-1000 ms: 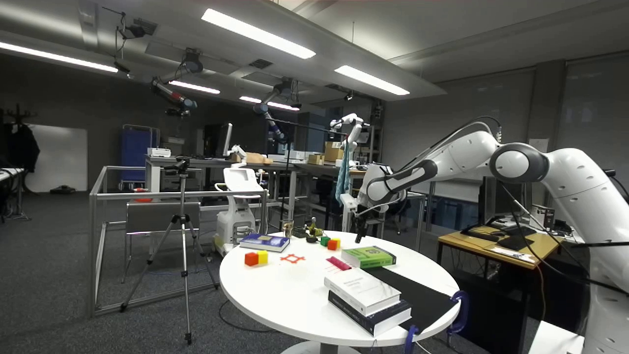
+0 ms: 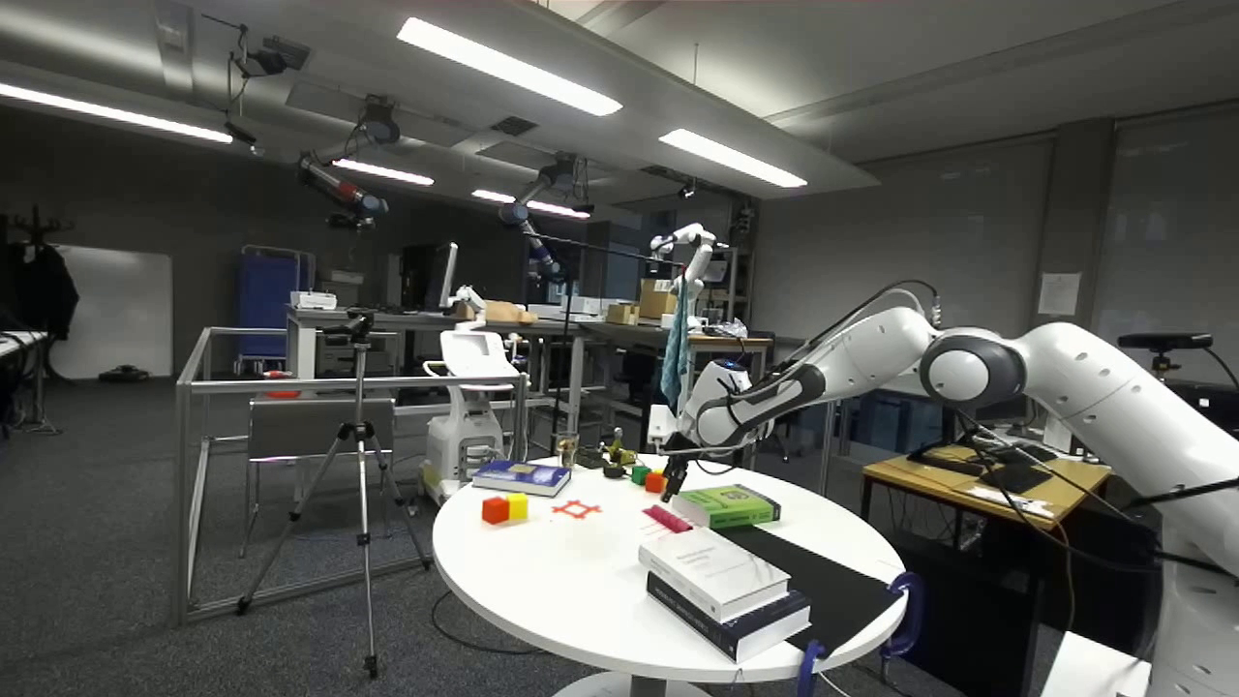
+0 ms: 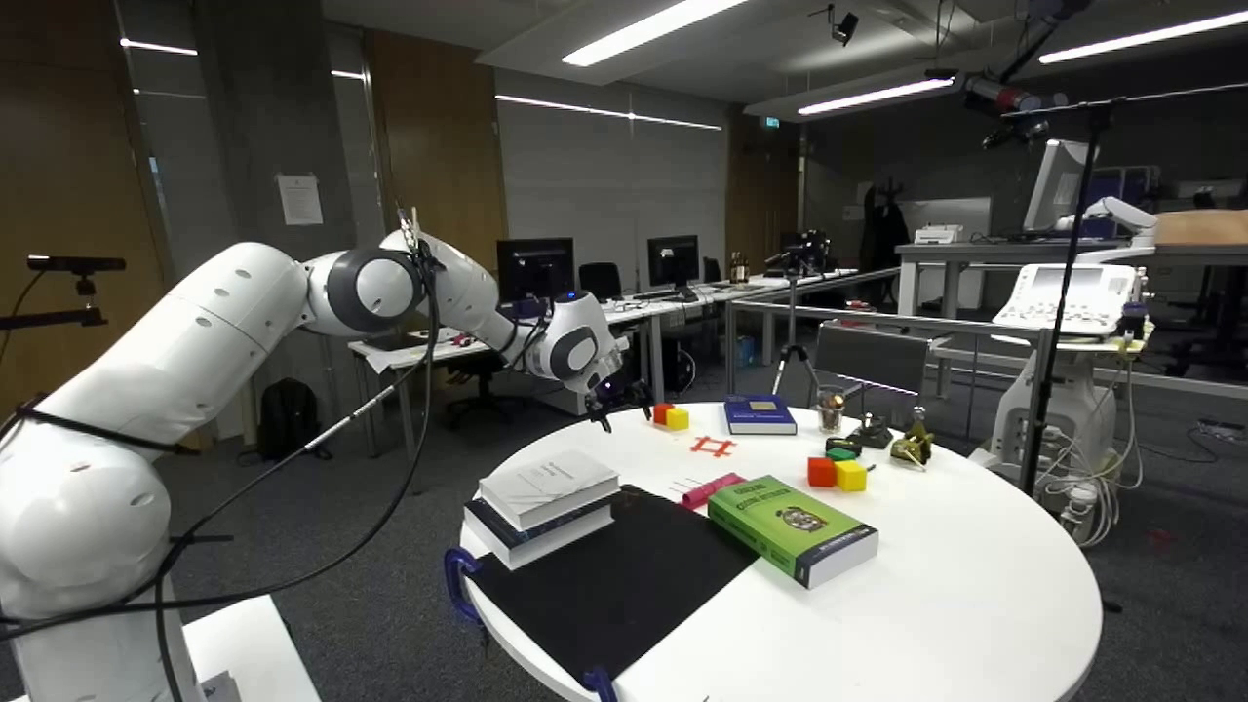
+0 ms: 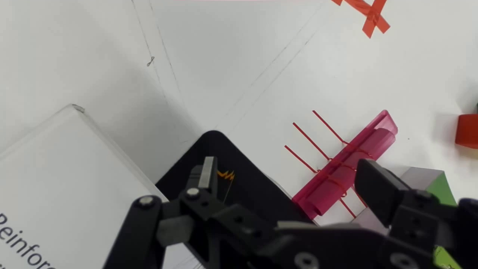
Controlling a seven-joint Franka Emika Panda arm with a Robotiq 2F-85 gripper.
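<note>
My gripper stands open over the table, its two dark fingers (image 4: 375, 190) wide apart in the wrist view, with nothing held. Below and between them, at table level, lies a pink holder with thin red sticks (image 4: 345, 172). Seen from exterior view 2, the gripper (image 3: 621, 411) hangs above the far side of the table, past the stacked white book (image 3: 550, 487). In exterior view 1 its fingers (image 2: 674, 474) appear above the green book (image 2: 726, 506). Orange tape (image 4: 372, 15) forms a crossed outline on the tabletop.
Red and yellow cubes (image 2: 504, 509) stand near the tape, and more cubes (image 3: 837, 473) sit by the green book. A blue book (image 3: 760, 414) and small metal items (image 3: 914, 441) occupy another stretch. A black mat (image 3: 632, 585) is clamped at the edge. Much white tabletop is bare.
In exterior view 1 the arm has swung left, bringing the gripper left and somewhat lower in the picture. The books, cubes and pink holder have stayed in place.
</note>
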